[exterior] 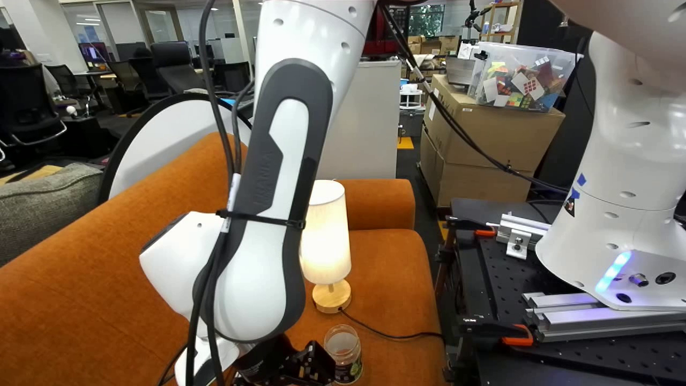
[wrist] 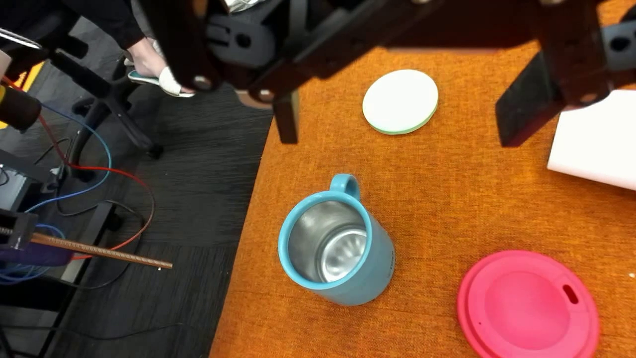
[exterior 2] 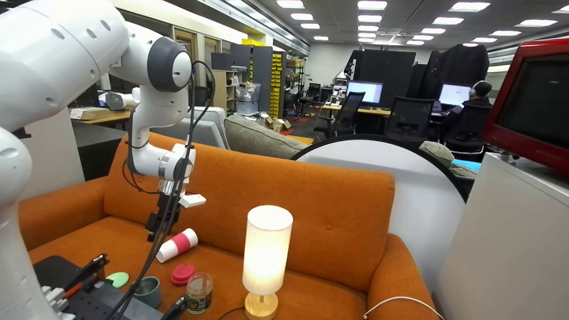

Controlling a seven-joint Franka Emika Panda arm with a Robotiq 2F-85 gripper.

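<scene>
My gripper is open, its two fingers wide apart with nothing between them. It hangs above the orange sofa seat. Between and below the fingertips in the wrist view lies a round white lid with a green edge (wrist: 400, 100), flat on the cushion. Closer to the seat's edge, a blue mug (wrist: 372, 268) stands upright and looks empty, its handle toward the lid. A pink lid (wrist: 524, 304) with a sip slot lies to the right. In exterior view 2, a white tumbler with a pink band (exterior 2: 178, 245) rests on its side close under the gripper (exterior 2: 154, 238).
A clear glass jar (exterior 2: 199, 293) and a lit table lamp (exterior 2: 266, 250) stand on the seat, the lamp's cord trailing across it. The sofa backrest (exterior 2: 330, 208) rises behind. Beside the seat's front is the black robot table (exterior: 514, 283).
</scene>
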